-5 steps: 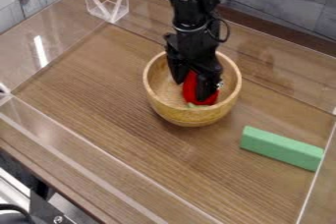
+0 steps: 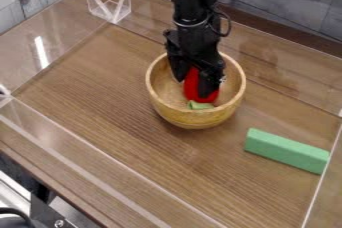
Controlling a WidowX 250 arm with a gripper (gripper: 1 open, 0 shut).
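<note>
A black robot gripper reaches down from the top centre into a tan bowl in the middle of the table. Its fingers are low inside the bowl, over a red object. A small green part is on the underside of the red object in the bowl. Whether the fingers are open or shut on anything is hard to tell.
A long green block lies at the right of the wooden table. The left and front of the table are clear. A clear plastic piece is at the upper left.
The gripper has shifted slightly within the bowl, and the bowl's contents show slightly differently. The green block has stayed in place.
</note>
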